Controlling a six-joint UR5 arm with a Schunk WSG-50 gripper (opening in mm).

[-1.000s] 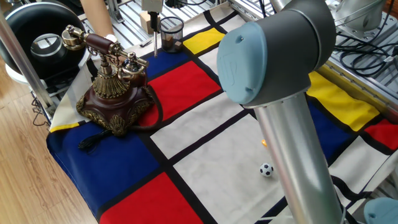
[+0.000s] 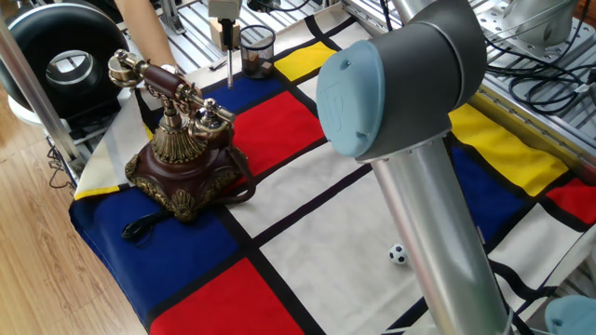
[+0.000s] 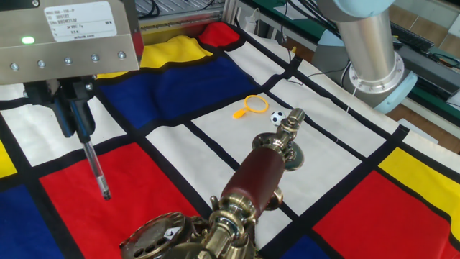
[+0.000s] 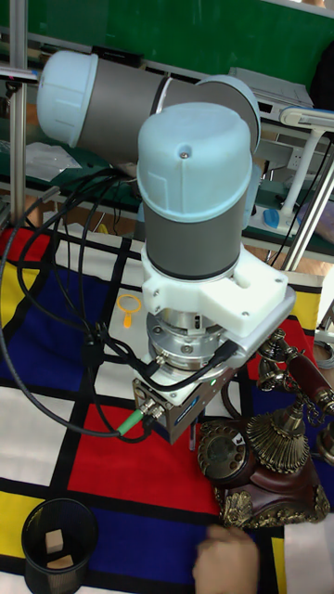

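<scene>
My gripper (image 3: 79, 131), at the upper left of exterior view 2, has its black fingers shut on a slim, clear-and-metal pen-like tool (image 3: 95, 171). The tool points down over the red patch of the cloth, its tip dark. Exterior view 1 shows the tool (image 2: 230, 67) hanging near the wire cup, behind the ornate telephone. That brown-and-brass telephone (image 2: 183, 172) stands on the cloth with its handset (image 2: 163, 80) across the cradle. From above, in exterior view 3, the arm hides my fingers; the telephone (image 4: 267, 485) is close beside the gripper body.
The black wire cup (image 4: 59, 549) holds wooden blocks. A small football (image 3: 277, 118) and a yellow ring-shaped object (image 3: 256, 104) lie on white cloth. A person's hand (image 4: 225, 562) is by the telephone. Much of the patterned cloth (image 2: 321, 251) is bare.
The telephone has shifted toward the front of exterior view 1 and turned a little. My arm has moved slightly left there, the held tool with it. The yellow object has become hidden behind the arm.
</scene>
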